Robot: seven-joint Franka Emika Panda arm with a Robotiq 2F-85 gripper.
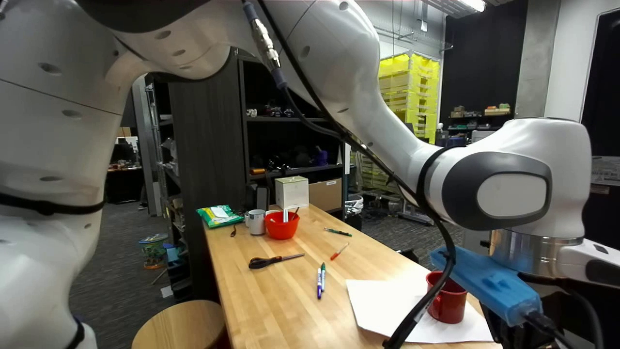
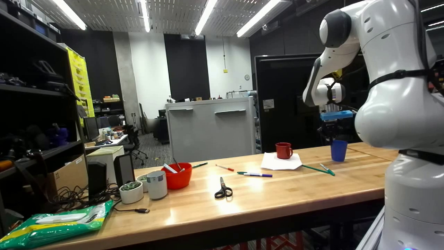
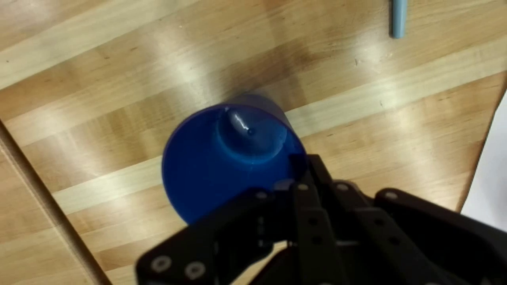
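In the wrist view a blue cup (image 3: 204, 161) shows its open mouth and inner floor. My gripper is shut on its rim, the cup's wall between the fingers. In exterior view 2 the same blue cup (image 2: 339, 151) hangs below the dark gripper (image 2: 333, 137) at the table's right part. Whether its base touches the wood or is a little above it, I cannot tell. Exterior view 1 does not show the cup; the arm's end is at the lower right edge there.
A red mug (image 2: 283, 150) stands on white paper (image 2: 272, 161) beside the cup. Green pens (image 2: 329, 170) lie in front. Further left are scissors (image 2: 223, 189), markers (image 2: 258, 174), a red bowl (image 2: 179, 179) and a grey mug (image 2: 157, 185). Bare table lies between.
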